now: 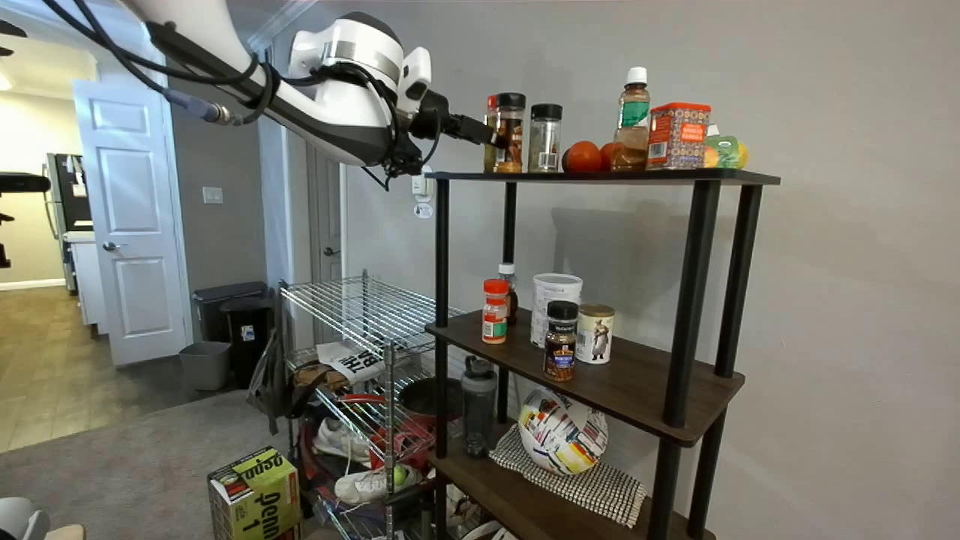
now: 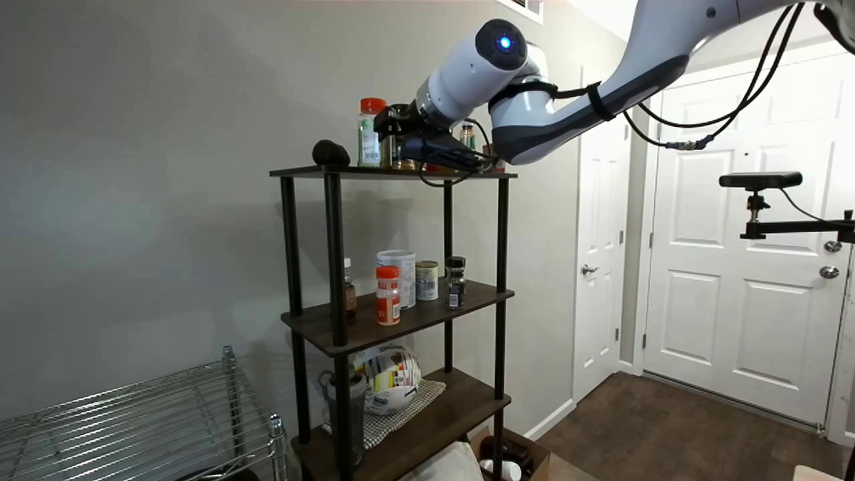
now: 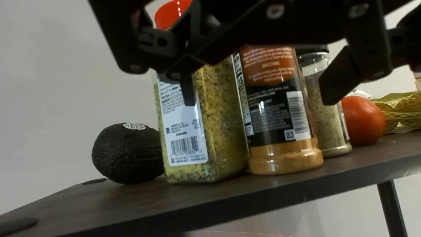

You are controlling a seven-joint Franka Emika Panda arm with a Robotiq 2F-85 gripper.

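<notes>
On the top shelf stands a spice bottle (image 3: 272, 114) with an orange and black label and a black cap. My gripper is open around its upper part in the wrist view; whether either finger touches it cannot be told. The left finger (image 3: 189, 92) overlaps a red-capped bottle of yellow-green seasoning (image 3: 221, 130) close beside it. The right finger (image 3: 339, 77) overlaps a clear black-capped shaker (image 3: 325, 114). From exterior view 1, the gripper's tip overlaps the black-capped bottle (image 1: 509, 112). In exterior view 2 the arm hides part of the bottles.
An avocado (image 3: 128, 152) sits left of the bottles, and a tomato (image 3: 361, 120) to their right. Farther along the top shelf (image 1: 603, 177) stand a white-capped bottle (image 1: 634, 117) and a patterned tin (image 1: 679, 135). The middle shelf (image 1: 648, 382) holds several containers. Bare board lies in front of the avocado.
</notes>
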